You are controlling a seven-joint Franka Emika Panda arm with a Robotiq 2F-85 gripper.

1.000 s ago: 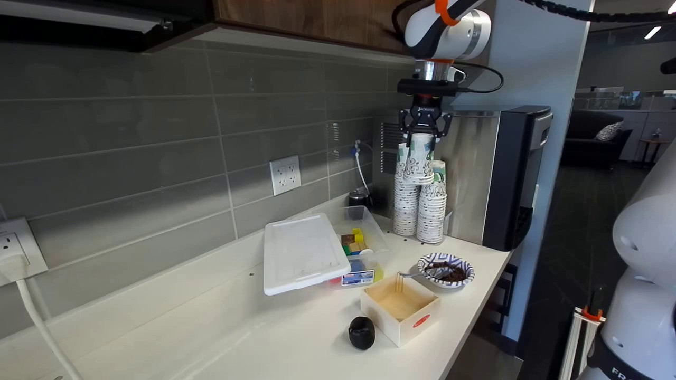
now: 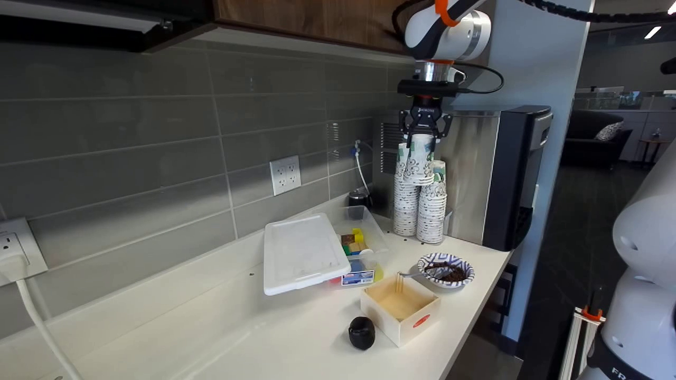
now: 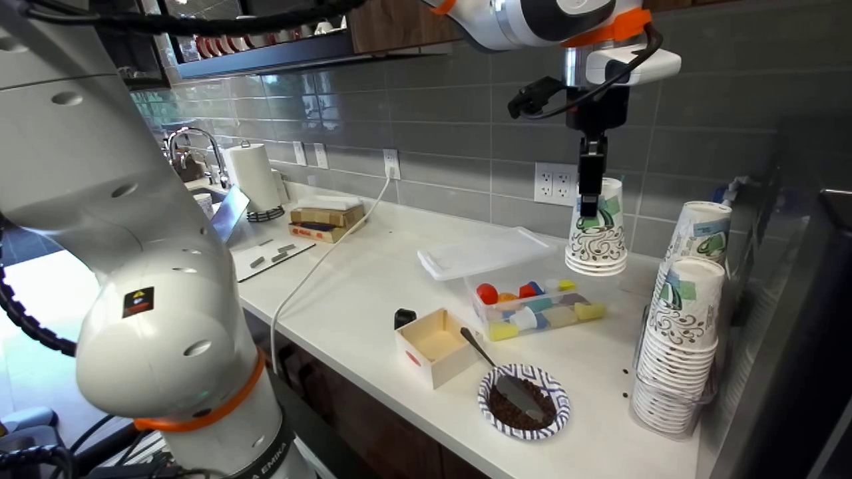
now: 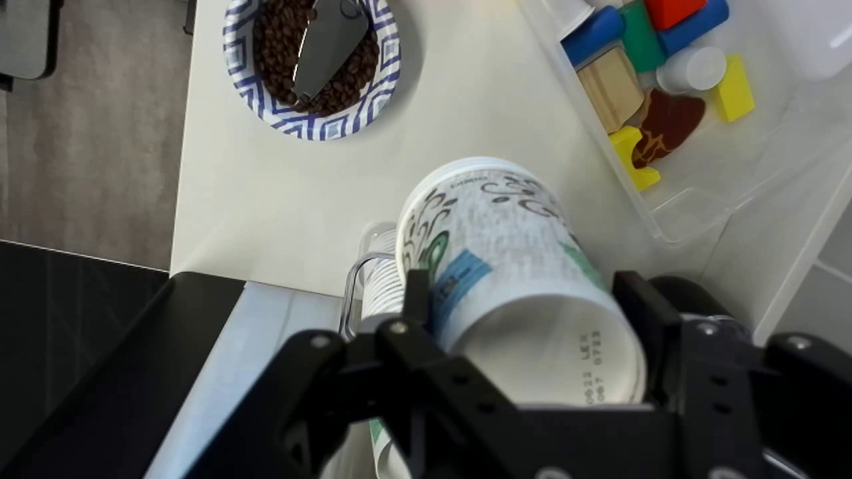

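Upside down in the air hangs a short nest of patterned paper cups (image 3: 597, 227), its rims showing as a few stacked rings at the bottom. My gripper is shut on it, one finger on each side near the cup's base. In exterior view 1 the held cups (image 2: 419, 158) overlap two tall cup stacks (image 2: 431, 212) standing behind them on the counter. From exterior view 2, the held cups are clearly apart from the stacks (image 3: 681, 343), off to their left and above the counter.
Near the counter's front edge is a patterned bowl (image 3: 487, 396) of coffee beans with a scoop. Beside it stand an open wooden box (image 2: 383, 310) and a black object (image 2: 362, 333). A clear bin (image 3: 551, 307) of toys, with a lid (image 2: 304, 253), sits towards the wall. A steel machine (image 2: 472, 171) bounds the right.
Almost nothing differs in exterior view 1. The gripper and its cups are at nearly the same place, perhaps a touch lower.
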